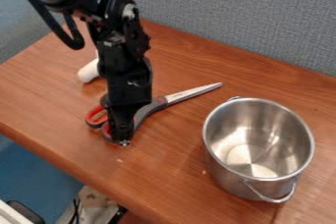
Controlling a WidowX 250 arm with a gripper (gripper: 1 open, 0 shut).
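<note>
My black gripper [121, 130] is low over the wooden table [157, 189], at the handle end of a pair of scissors [192, 91] with red-and-dark handles and a long blade pointing right. The arm covers much of the handles, and I cannot see clearly what lies between the fingertips. A white object [88, 70], partly hidden behind the arm, lies farther back.
A steel pot [260, 149] with wire handles stands at the right, close to the scissors. The grey partition [223, 12] borders the back of the table. The table's front left edge drops to a blue surface.
</note>
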